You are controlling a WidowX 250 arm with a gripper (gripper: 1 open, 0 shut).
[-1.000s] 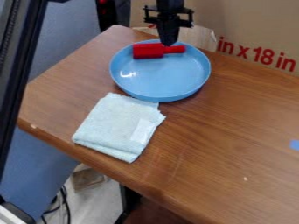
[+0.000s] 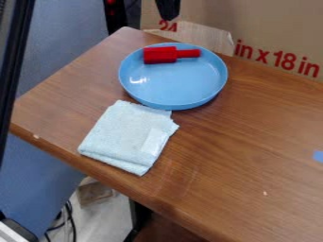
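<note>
A blue plate (image 2: pixel 173 85) lies on the wooden table (image 2: pixel 252 161), with a red cylindrical object with a narrower handle (image 2: pixel 161 55) lying on it toward the back. A folded pale cloth (image 2: pixel 127 137) rests in front of the plate, to the left. Only the dark lower tip of my gripper (image 2: pixel 168 9) shows at the top edge, above and apart from the red object; whether it is open or shut does not show.
A cardboard wall with red printing (image 2: pixel 271 52) stands along the back. The table's left edge drops to the floor, where cables lie. The right half of the table is clear apart from a small blue patch (image 2: pixel 318 155).
My gripper has risen away from the plate, mostly out of view at the top. The red object stays on the plate.
</note>
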